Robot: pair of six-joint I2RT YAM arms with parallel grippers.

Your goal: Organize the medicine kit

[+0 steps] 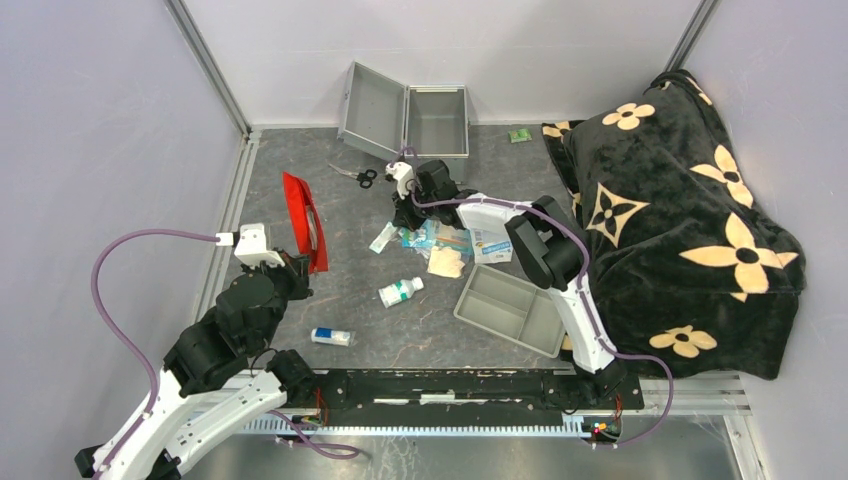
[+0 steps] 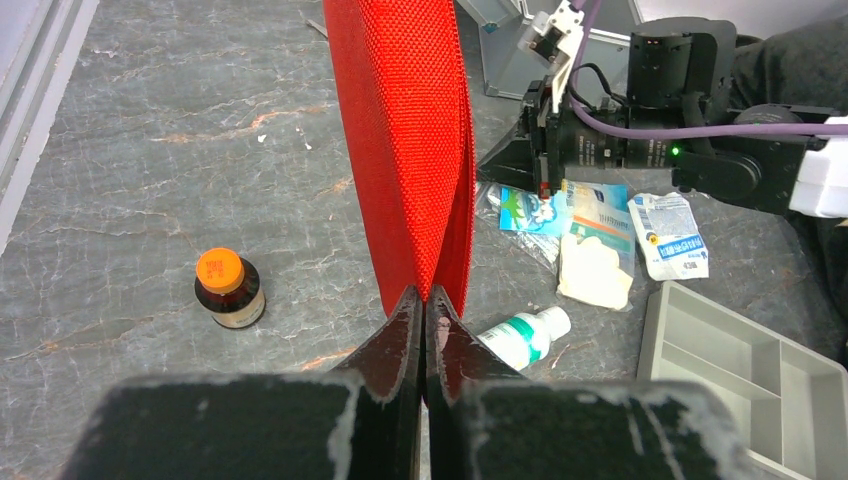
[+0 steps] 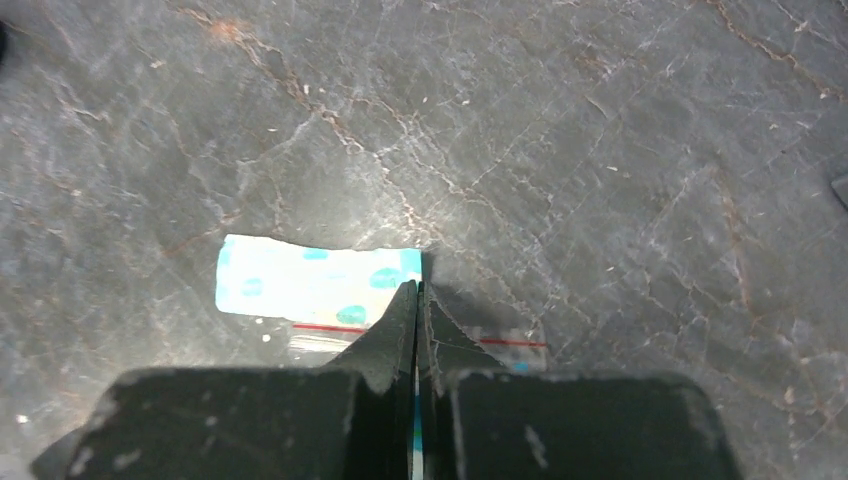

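Note:
My left gripper is shut on the lower end of a red mesh pouch (image 2: 410, 130), which stretches away from the fingertips; the same pouch (image 1: 305, 222) shows at the left of the top view. Over the middle of the table, my right gripper is shut, with nothing visible between its tips. A white strip with teal spots (image 3: 320, 280) lies by those tips, its right end beside them in the picture; whether they touch, I cannot tell. A clear zip bag (image 3: 510, 345) lies partly behind the fingers. The grey medicine box (image 1: 438, 122) stands open and empty at the back.
A divided grey tray (image 1: 512, 312) sits front right. Around the middle lie a white bottle (image 1: 400, 292), a beige piece (image 1: 445, 262) and a white packet (image 1: 492, 246). Scissors (image 1: 365, 178) rest near the box. A brown bottle (image 2: 232, 290) stands left; a tube (image 1: 332, 337) lies in front.

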